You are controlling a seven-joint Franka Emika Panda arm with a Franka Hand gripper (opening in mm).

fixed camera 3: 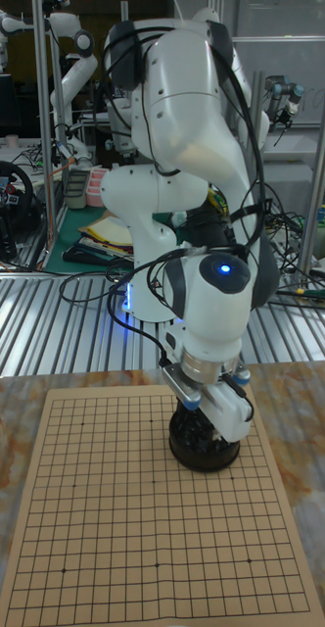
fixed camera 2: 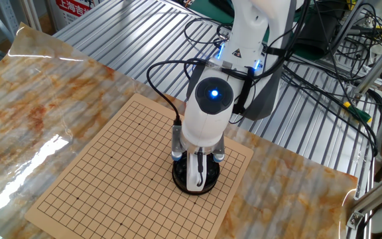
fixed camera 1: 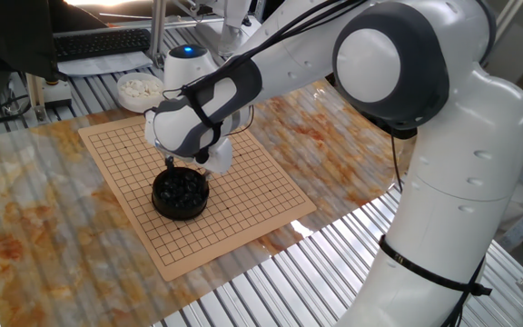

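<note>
On the board stands a round black bowl (fixed camera 1: 181, 202) full of dark, shiny stones. The go board (fixed camera 1: 252, 191) is tan with a black grid and lies flat on the table. My gripper (fixed camera 1: 187, 171) points down over the bowl's far side in exterior view 1, its fingers (fixed camera 2: 177, 154) spread wide apart. In exterior view 2 the hand covers much of the bowl (fixed camera 2: 211, 178). The fingertips are close to the rim; whether they touch it cannot be made out. Nothing shows lifted between them, and the bowl (fixed camera 3: 204, 452) sits upright on the board in exterior view 3.
A white bowl of pale stones (fixed camera 1: 141, 91) is behind the board, near a keyboard (fixed camera 1: 103, 44). The marbled table cover (fixed camera 1: 39, 218) left of the board is free. Ridged metal slats (fixed camera 1: 261, 286) border the cover towards the arm's base.
</note>
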